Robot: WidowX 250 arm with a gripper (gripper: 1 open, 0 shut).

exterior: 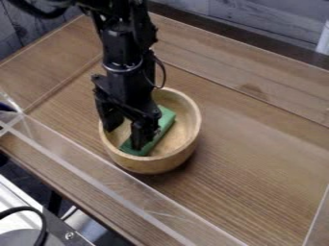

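Note:
A black gripper (126,119) on the arm hangs from the top of the camera view, its open fingers down inside a tan round bowl (178,149). A green block (146,142) lies in the bowl, partly hidden by the gripper, which is over its left and upper part. Whether the fingers touch the block I cannot tell.
The wooden table (252,173) is clear to the right of the bowl and behind it. A clear strip runs along the near-left edge, with a white object and cables (38,227) below it at bottom left.

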